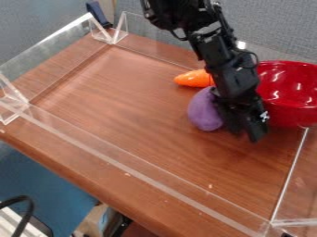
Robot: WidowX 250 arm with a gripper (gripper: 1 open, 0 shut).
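My black gripper (242, 120) reaches down from the top of the view to low over the wooden surface at the right, beside a purple object (203, 108), which it partly hides. Whether the fingers are open or shut on it is hard to make out. An orange carrot-like object (194, 78) lies just behind the purple one. A red bowl (291, 88) sits at the right, partly behind the gripper.
Clear low walls (148, 176) border the wooden board (111, 120). Its left and middle are clear. A grey wall stands behind.
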